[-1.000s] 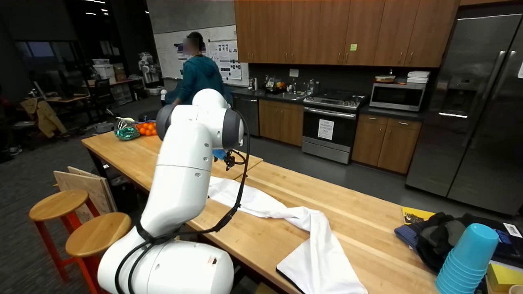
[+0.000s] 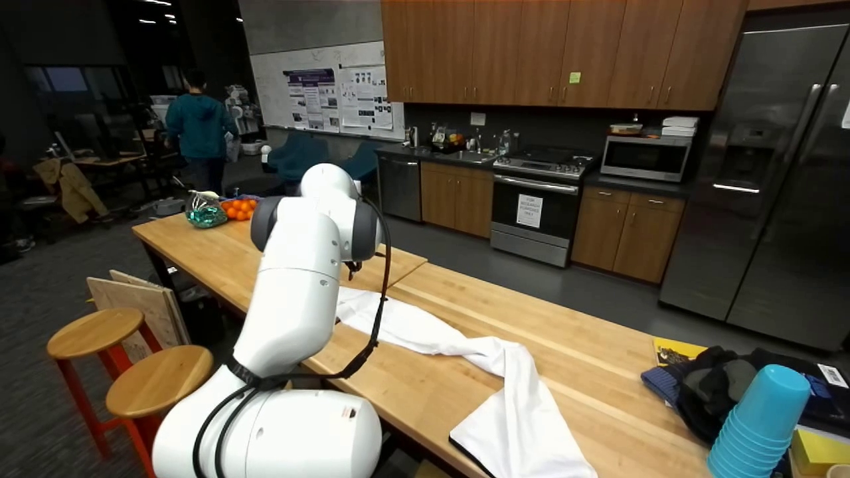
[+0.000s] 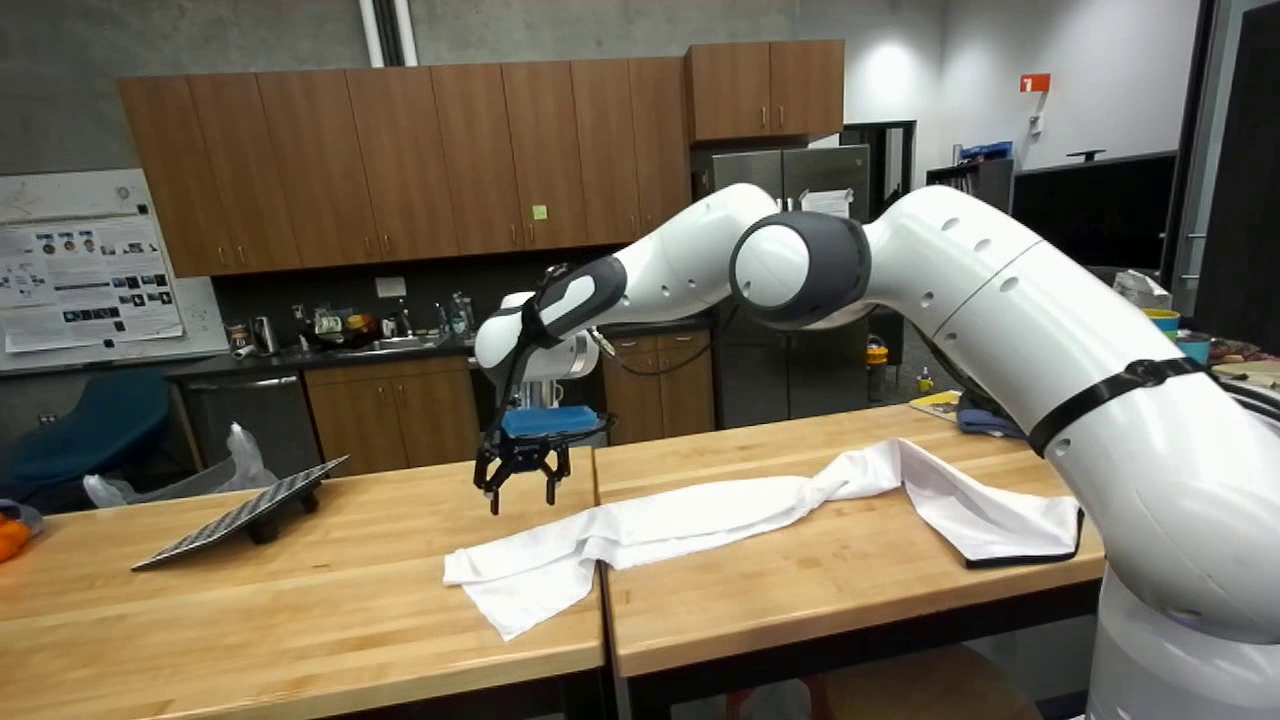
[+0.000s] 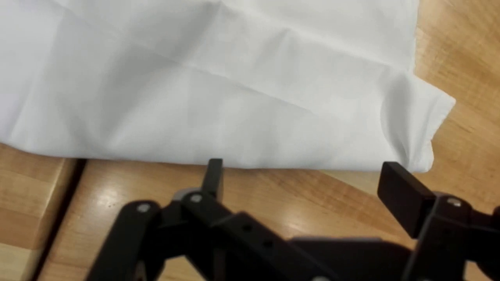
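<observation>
A long white cloth [image 3: 708,521] lies loosely folded and twisted across the two wooden tables, spanning the seam between them. Its dark-edged end [image 2: 518,434] is spread near the front in exterior view 1. Above the cloth's other end hangs my gripper [image 3: 523,502], pointing down, fingers apart with nothing between them. In the wrist view the gripper is open, its fingertips close to the cloth's straight edge in the picture. The corner of the cloth [image 4: 429,112] shows at the right there. Most of the gripper is hidden behind the arm in exterior view 1.
A tilted dark panel [image 3: 246,514] stands on the left table. Stacked blue cups [image 2: 757,422] and dark clothing [image 2: 709,390] crowd the right end. Oranges [image 2: 239,208] and a bag [image 2: 204,212] sit at the far end. Bare tabletop surrounds the cloth.
The arm has lowered and shifted slightly left in exterior view 1, taking the gripper mostly out of sight behind it. A person in the background has walked away to the left. The cloth looks unmoved.
</observation>
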